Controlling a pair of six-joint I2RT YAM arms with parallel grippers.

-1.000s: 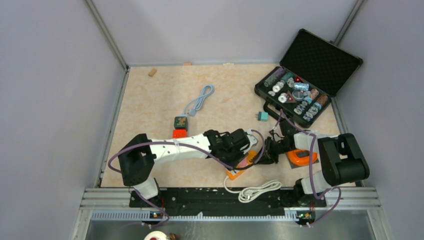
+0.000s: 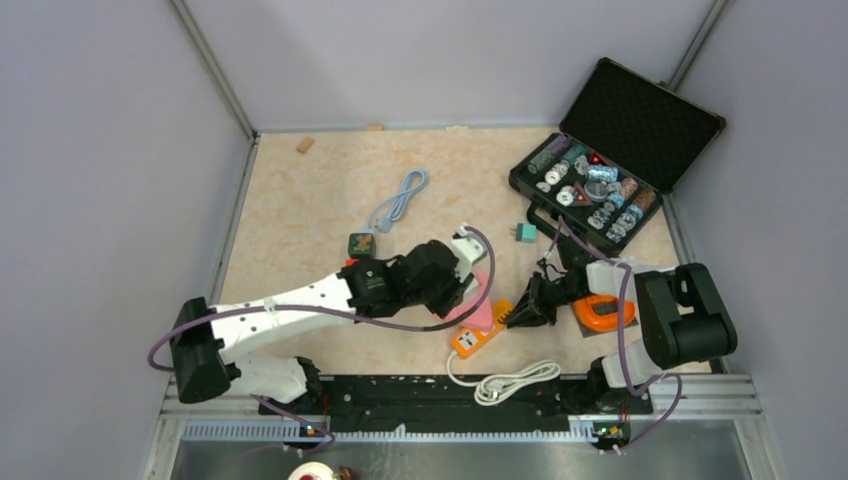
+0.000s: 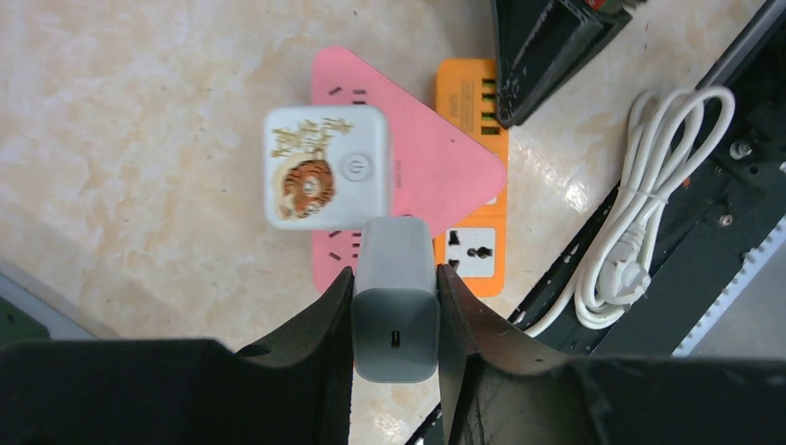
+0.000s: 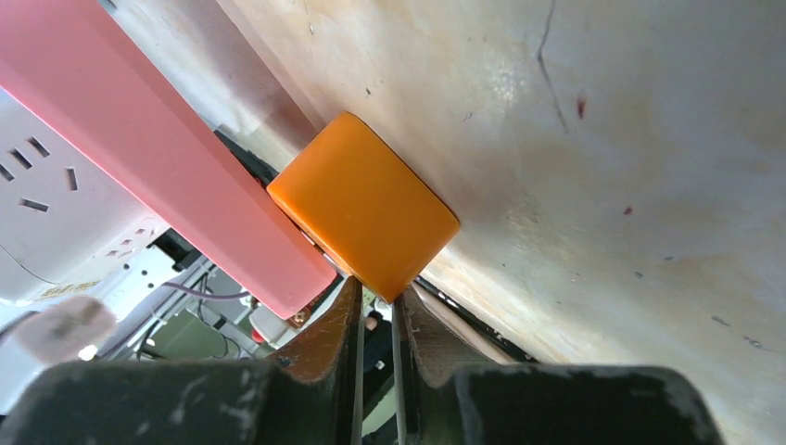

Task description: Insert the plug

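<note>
An orange power strip (image 3: 470,278) lies on the table, with a pink triangular board (image 3: 436,148) beside and partly over it and a white block with a tiger picture (image 3: 324,167) on the pink one. My left gripper is shut on a grey-white plug (image 3: 395,278), held above these. My right gripper is low at the far end of the orange strip (image 4: 361,204), its fingers close together at that end; whether they grip it is hard to tell.
A coiled white cable (image 2: 510,385) lies at the front edge. An open case of chips (image 2: 585,190) is at the back right, a small teal adapter (image 2: 525,232) before it. A blue cord (image 2: 405,195) and small boxes (image 2: 362,245) lie left of centre.
My left arm has risen and shifted back and left from over the orange strip, exposing more of the pink piece. The right arm has hardly moved.
</note>
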